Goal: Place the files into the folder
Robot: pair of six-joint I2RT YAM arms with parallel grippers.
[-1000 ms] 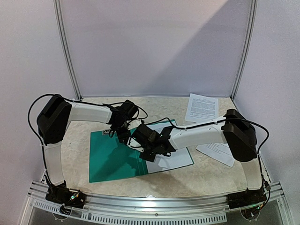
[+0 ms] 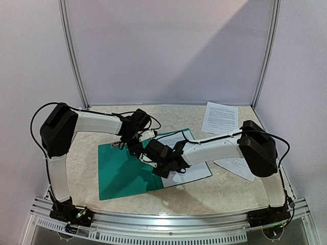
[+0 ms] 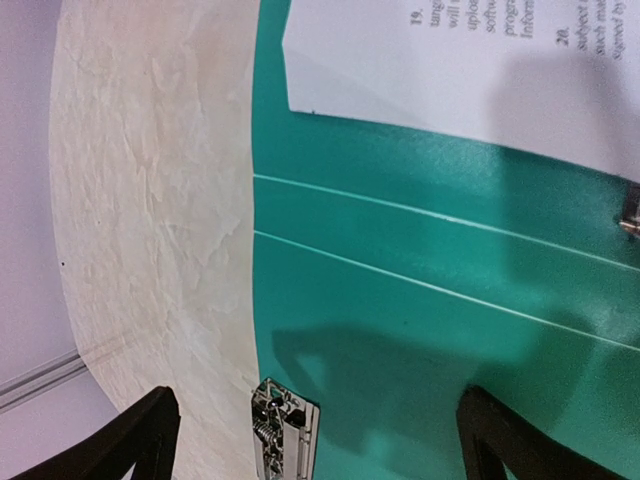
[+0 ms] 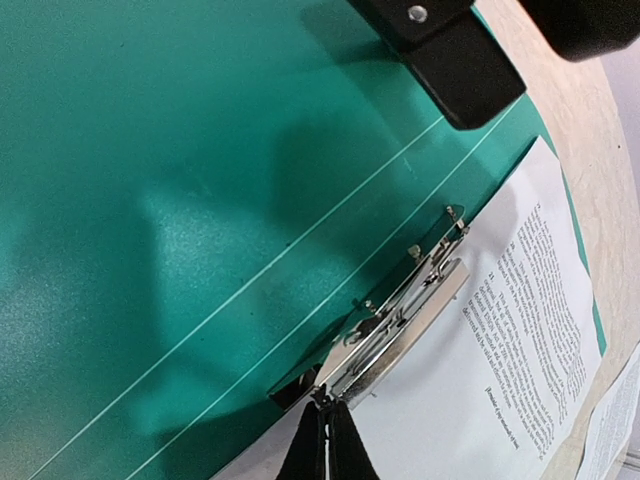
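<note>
The green folder (image 2: 122,176) lies spread open on the table. On its right half is a white sheet (image 4: 470,370) with printed text, its inner edge at a metal clip (image 4: 400,320) beside the spine creases. My right gripper is shut, its tips against the near end of this clip; whether they pinch its thin metal cannot be told. Over the folder's left half my left gripper stands open, nothing between its fingers. Below it, a second metal clip (image 3: 284,435) sits at the folder's edge.
A loose printed sheet (image 2: 220,118) lies at the back right, and another (image 2: 237,167) is partly hidden beneath the right arm. Both arms nearly meet above the spine, leaving little room there. The front of the table (image 2: 194,205) is bare.
The folder has shifted slightly to the right, and its right edge has turned a little away. The right arm's elbow has moved a little left. My left arm looks still.
</note>
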